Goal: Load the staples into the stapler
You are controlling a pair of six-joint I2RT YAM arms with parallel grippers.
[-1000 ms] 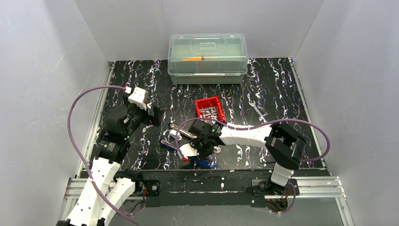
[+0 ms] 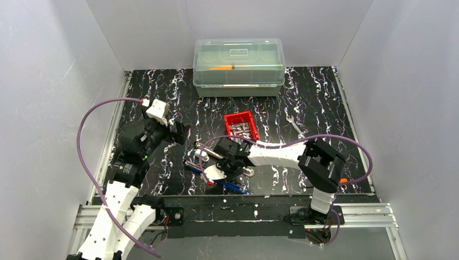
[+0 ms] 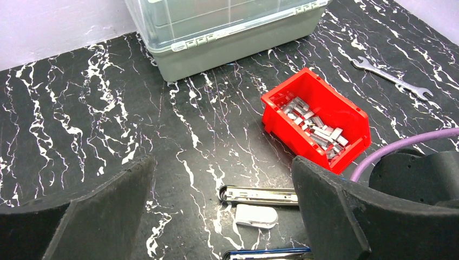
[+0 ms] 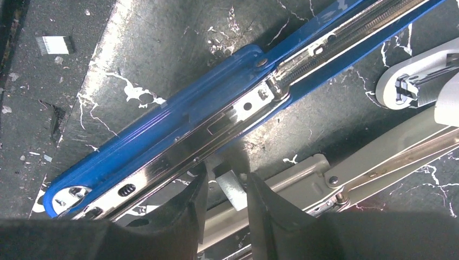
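In the right wrist view a blue stapler lies opened out, its metal staple channel facing up. Beside it is a beige stapler, also opened. A short silver staple strip shows between the fingertips of my right gripper, which is part open, with a gap left of the strip. Whether the strip rests on something below cannot be told. My left gripper stands open and empty, away to the left of the staplers. A red bin holds several staple strips.
A small white stapler lies near the others. Another staple strip rests on the dark front strip. A lidded toolbox stands at the back, a wrench at right. The table's left rear is clear.
The left arm has barely moved.
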